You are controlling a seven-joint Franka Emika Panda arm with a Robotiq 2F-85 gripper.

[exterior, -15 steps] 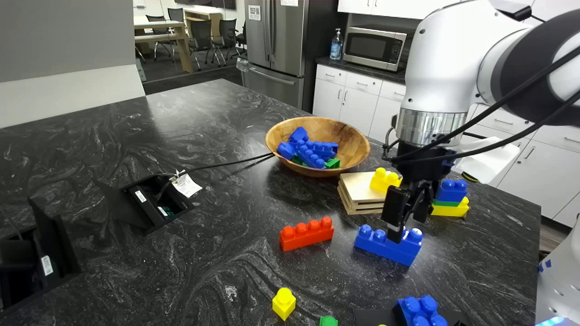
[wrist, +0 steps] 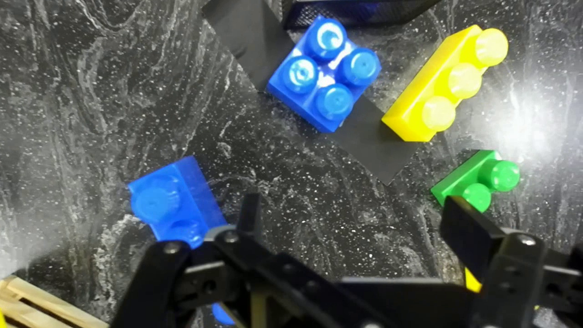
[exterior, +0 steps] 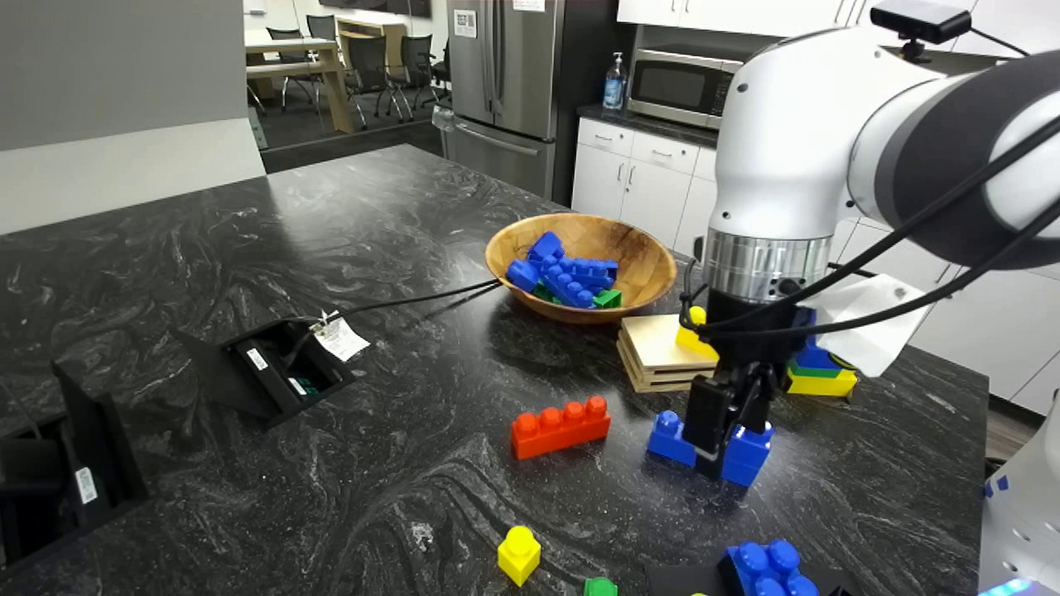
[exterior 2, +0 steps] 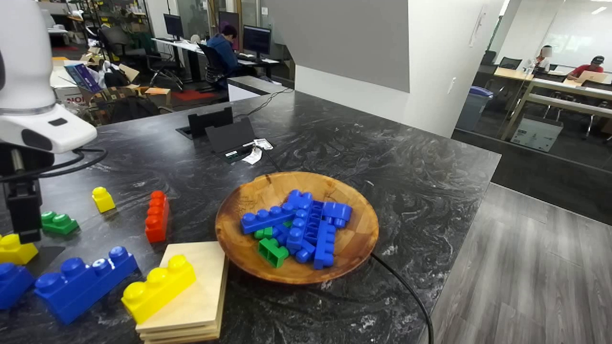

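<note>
My gripper (exterior: pixel 730 445) is open and low over the table, with nothing seen between its fingers. From exterior view 1 it stands in front of a long blue brick (exterior: pixel 672 444), covering its middle; touching or apart, I cannot tell. In the wrist view a blue brick (wrist: pixel 177 199) lies beside the left finger (wrist: pixel 250 216), which partly covers it. Close to the right finger (wrist: pixel 464 224) is a small green brick (wrist: pixel 464 177). Bare table shows between the fingers. Exterior view 2 shows the long blue brick (exterior 2: pixel 83 284) whole, in front of the arm.
A wooden bowl (exterior: pixel 646 266) holds several blue and green bricks. Beside it, a yellow brick (exterior 2: pixel 160 286) rests on stacked wooden boards (exterior 2: pixel 209 275). A red brick (exterior: pixel 561 429), a small yellow brick (exterior: pixel 518 556) and a square blue brick (wrist: pixel 328 76) lie loose. The table's middle is largely clear.
In exterior view 1 my gripper has come down and shifted slightly left, now covering the long blue brick's middle. The bricks lie as before.
</note>
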